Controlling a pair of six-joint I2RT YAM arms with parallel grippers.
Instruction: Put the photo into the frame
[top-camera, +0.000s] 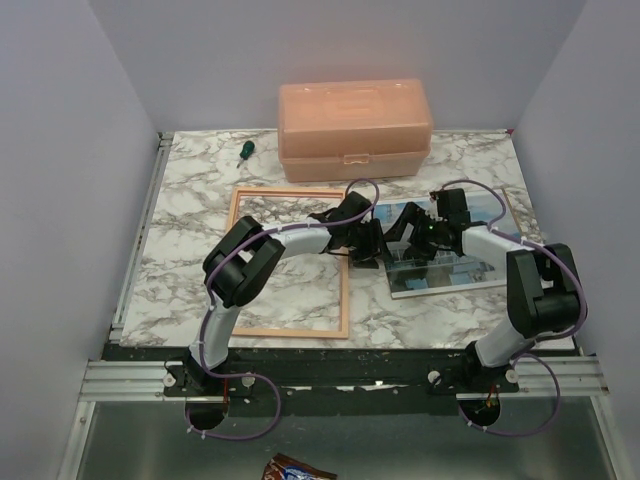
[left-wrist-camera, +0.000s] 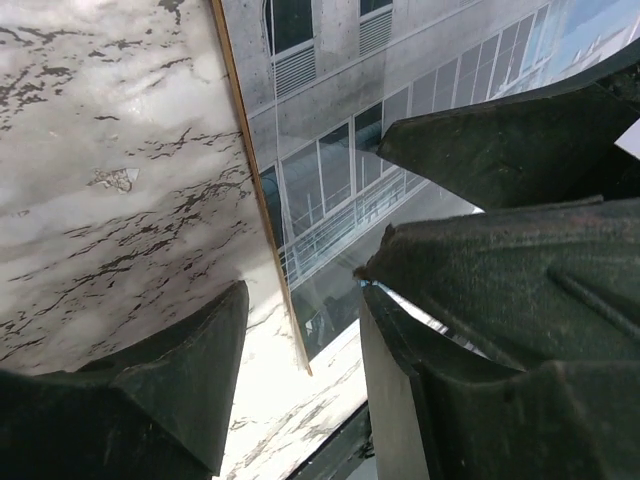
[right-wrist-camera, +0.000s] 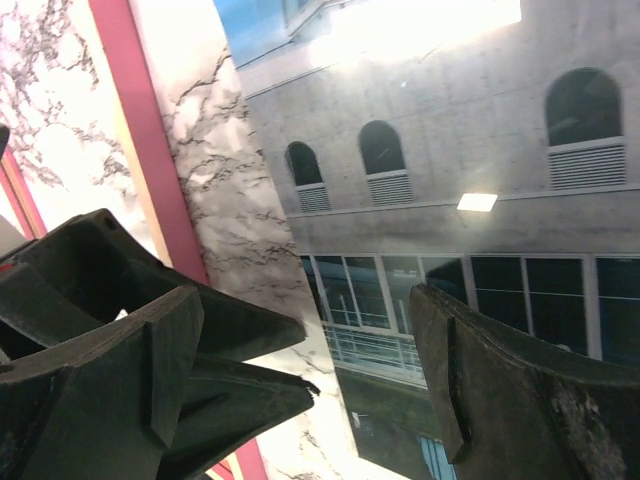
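Note:
The photo (top-camera: 460, 275), a large print of a grey building, lies flat on the right of the table, with part of it under the right arm. To its left lies the empty wooden frame (top-camera: 346, 305), flat on the marble. My left gripper is over the photo's left edge, its fingers apart, with the thin brown edge showing between them in its view. Above the same edge, my right gripper stands open with nothing held. The two grippers are very close together; the left one's fingers (right-wrist-camera: 250, 328) show in the right wrist view.
A closed orange box (top-camera: 355, 125) stands at the back middle. A green screwdriver (top-camera: 246, 151) lies at the back left. Marble is bare inside the frame, and a narrow strip separates frame and photo.

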